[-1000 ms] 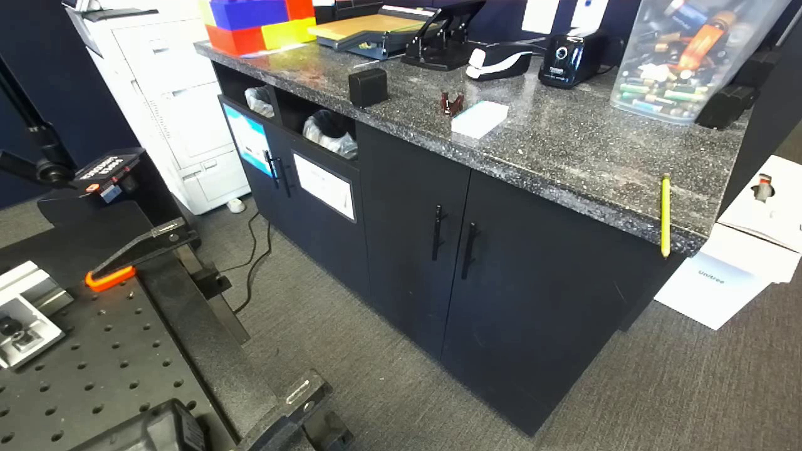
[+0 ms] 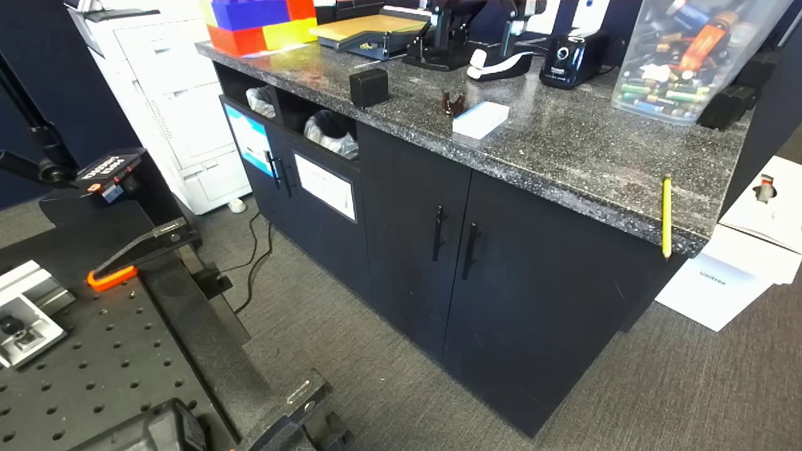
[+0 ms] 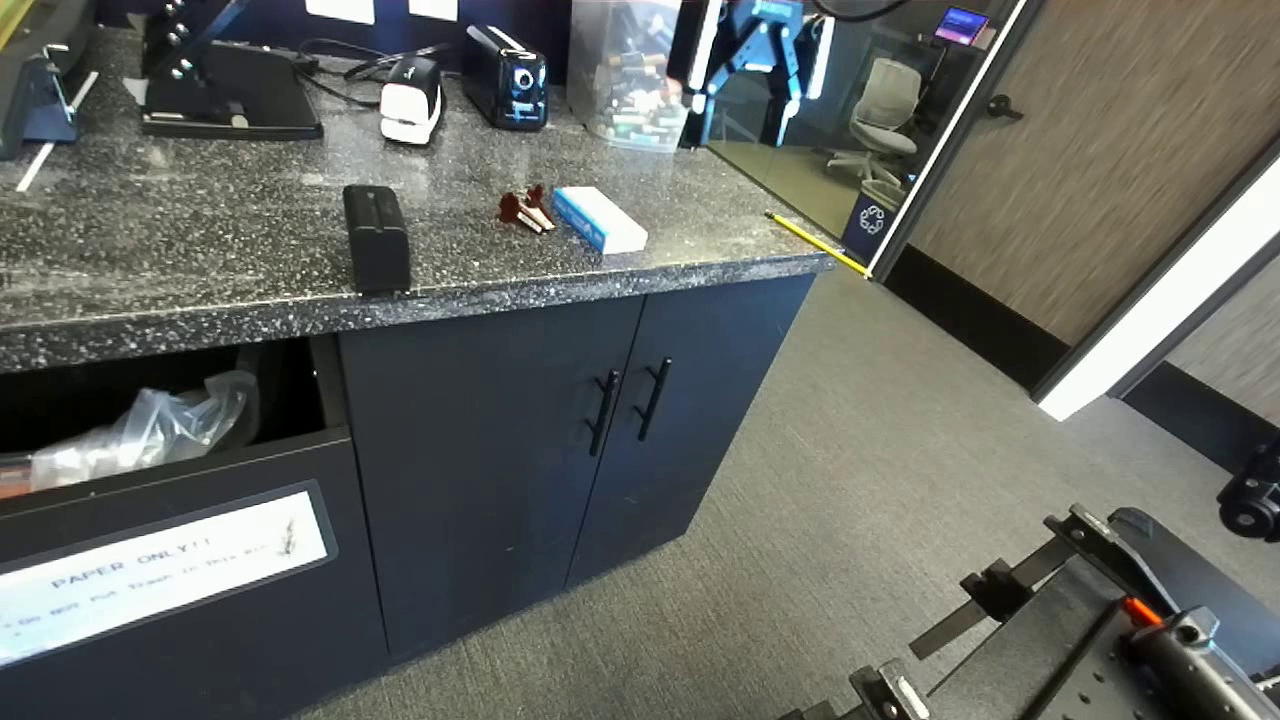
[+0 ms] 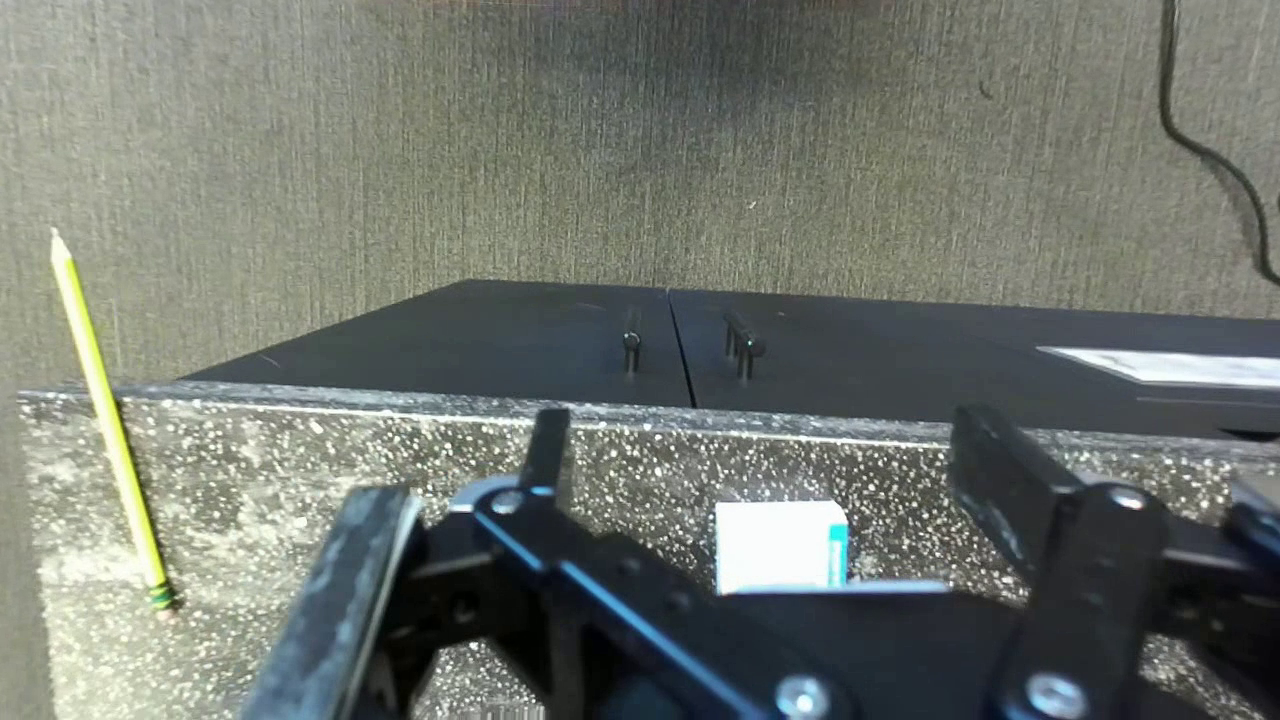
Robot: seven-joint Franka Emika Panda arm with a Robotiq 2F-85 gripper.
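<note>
My gripper (image 3: 744, 118) is open above the counter in exterior view 2. Its two fingers hang down well apart with nothing between them. The wrist view shows the open gripper facing the counter's front edge. Between and beyond its fingers lies a small white and blue box (image 4: 780, 540), partly covered by the gripper's own body. Far to the left a yellow pencil (image 4: 108, 420) pokes its sharp end past the edge. Only a dark part of the gripper shows at the top of exterior view 1.
On the counter (image 2: 601, 150) stand a black battery block (image 2: 369, 87), brown clips (image 2: 452, 104), a stapler (image 2: 497, 64), a black pencil sharpener (image 2: 571, 60) and a bin of batteries (image 2: 677, 67). Bare counter lies between box and pencil.
Dark parts of the gripper now show at the top of exterior view 1, above the stapler and beside the black stand, where none showed before. The counter objects stay in place.
</note>
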